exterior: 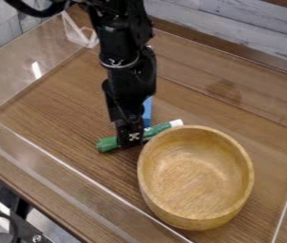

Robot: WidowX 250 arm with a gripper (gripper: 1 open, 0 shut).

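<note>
My black gripper (125, 123) reaches down from the top centre and stands open, low over a green and white marker-like stick (112, 143) that lies diagonally on the wooden table. A small blue object (147, 112) is partly hidden behind the gripper, on its right. Whether the fingers touch the green stick cannot be told.
A large empty wooden bowl (195, 177) sits at the lower right, just beside the green stick. The table (45, 119) is clear to the left and at the upper right. A dark cable lies at the lower left edge.
</note>
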